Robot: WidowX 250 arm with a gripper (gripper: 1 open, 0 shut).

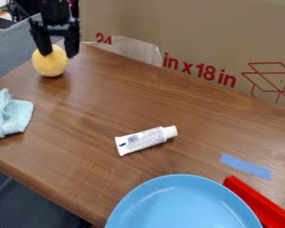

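Note:
The black gripper (54,36) is at the top left, open, hanging just over a round yellow object (50,62) near the table's back left edge; its fingers reach down to about the top of that object, and whether they touch it is unclear. A white tube (145,140) lies in the middle of the wooden table (121,98). A pale teal cloth (4,116) is at the left edge, and a light blue plate (181,209) sits at the front.
A large cardboard box (192,36) stands along the back. A red object (259,203) and a strip of blue tape (245,166) are at the right. The middle-left tabletop is clear.

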